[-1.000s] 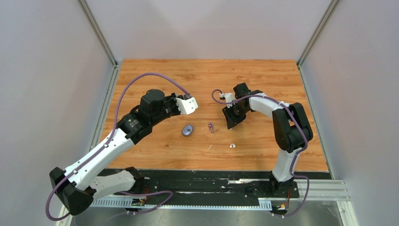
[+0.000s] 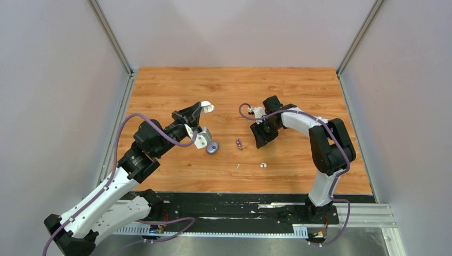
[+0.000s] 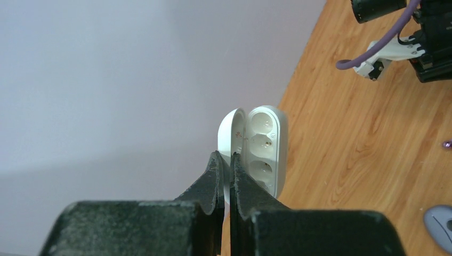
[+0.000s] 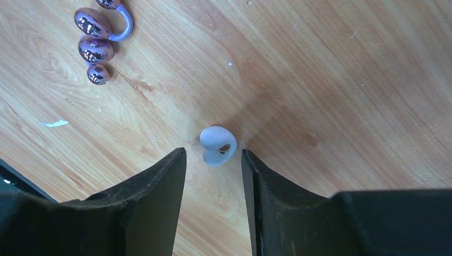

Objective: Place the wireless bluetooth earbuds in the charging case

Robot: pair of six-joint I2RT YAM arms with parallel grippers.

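Note:
In the left wrist view, my left gripper is shut on the white charging case (image 3: 269, 149), gripping a thin part on its lid side. Its lid stands open, and the rounded hollows facing me look empty. From above, the case (image 2: 207, 107) shows at the left arm's tip, clear of the table. A white earbud (image 4: 226, 136) of curved clip shape lies on the wood. My right gripper points at it with fingers apart and nothing between them; the earbud appears beyond the fingertips, framed by them.
Purple shiny earbuds (image 4: 96, 49) lie left of the white one, near a small pale scrap (image 4: 54, 123). A grey oval object (image 2: 212, 148) rests left of those earbuds. Bare wood (image 2: 224, 80) stretches across the back of the table.
The left arm has drawn back leftward and turned its wrist, bringing the white case into sight from above. My right gripper has shifted slightly toward the front left.

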